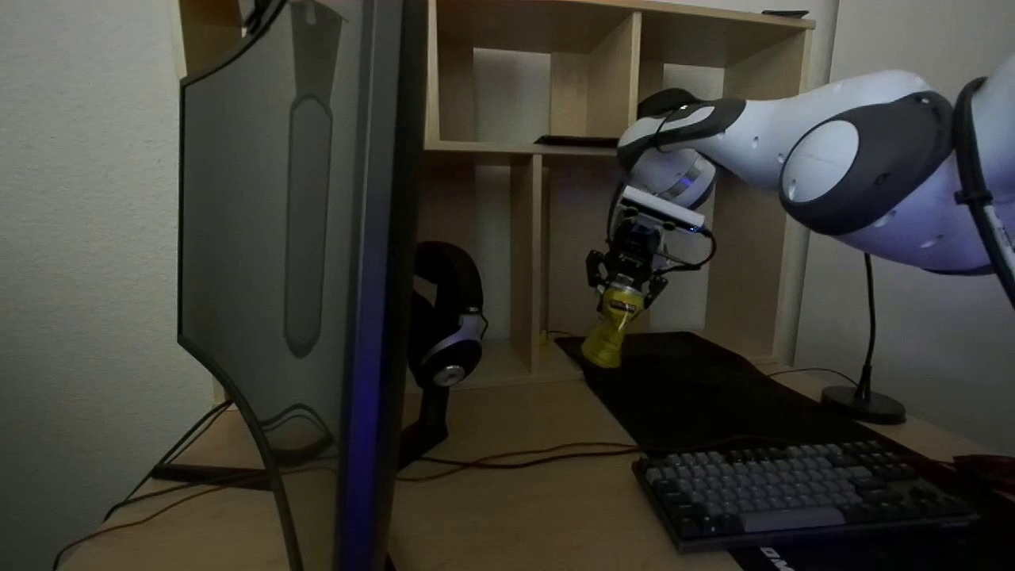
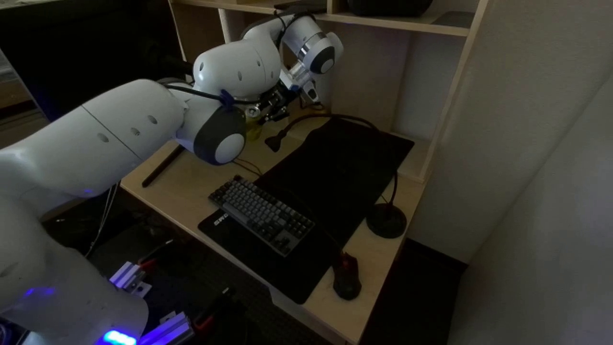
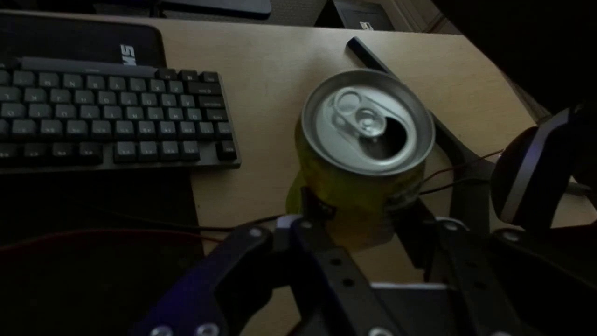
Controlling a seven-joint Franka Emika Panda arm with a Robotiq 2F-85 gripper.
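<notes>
Yellow and dented, a drink can (image 3: 358, 196) is held by my gripper, whose fingers are shut on its sides. Its silver top with an open drinking hole faces the camera in the wrist view. In exterior view 1 the can (image 1: 609, 335) tilts a little below the gripper (image 1: 626, 282), close to the left edge of the black desk mat (image 1: 695, 371). Whether its base touches the desk cannot be told. The arm hides much of the gripper in exterior view 2, where a bit of the yellow can (image 2: 253, 130) shows.
A keyboard (image 1: 799, 487) lies on the mat. Headphones (image 3: 529, 168) on a stand and the monitor (image 1: 276, 209) are to the left in exterior view 1. A gooseneck microphone (image 2: 386, 219) and a mouse (image 2: 346, 277) occupy the other side. Cables cross the bare desk (image 1: 514, 514).
</notes>
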